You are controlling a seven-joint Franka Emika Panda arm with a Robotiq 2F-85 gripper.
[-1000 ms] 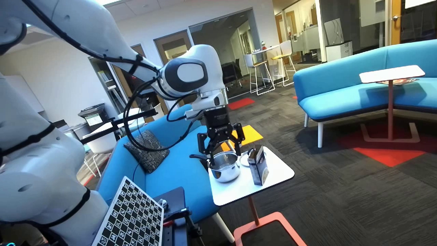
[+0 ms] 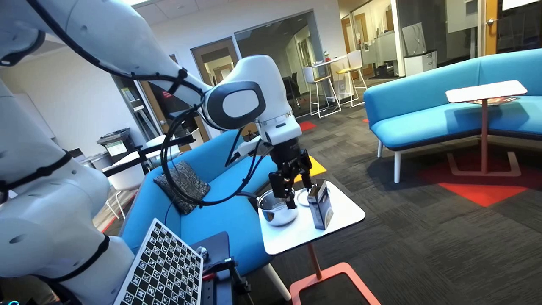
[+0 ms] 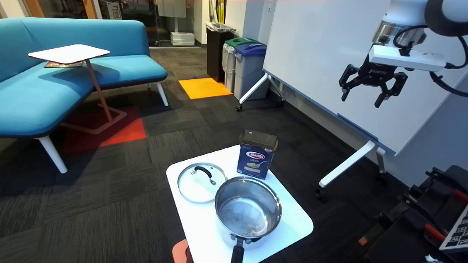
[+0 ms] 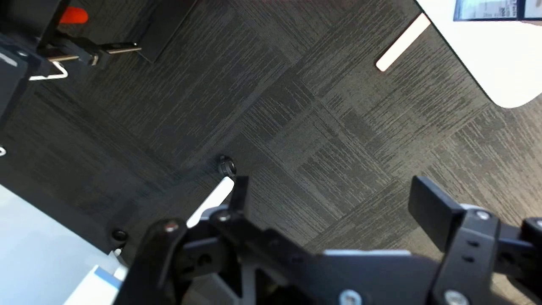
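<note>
My gripper (image 3: 360, 101) is open with nothing between its fingers, high in the air before the whiteboard and well apart from the small table. On the white tabletop (image 3: 202, 232) stand a steel pot (image 3: 248, 210) with a black handle, a glass lid (image 3: 199, 190) lying flat, and an upright blue Barilla box (image 3: 255, 158), its top flaps seemingly open. In exterior view 1 my gripper (image 2: 294, 190) overlaps the pot (image 2: 280, 213) only by line of sight. From the wrist, bare carpet shows between the fingertips; a corner of the box (image 4: 488, 10) appears at upper right.
A large whiteboard (image 3: 316, 57) on wheels stands behind the gripper. Blue sofas (image 2: 457, 101) and a second small table (image 3: 70, 53) are farther off. A checkered board (image 2: 162, 267) sits near the arm's base. Open carpet lies between table and whiteboard.
In exterior view 1 my gripper has shifted right and slightly down, and its wrist has turned and tilted. The pot, lid and box have kept their places.
</note>
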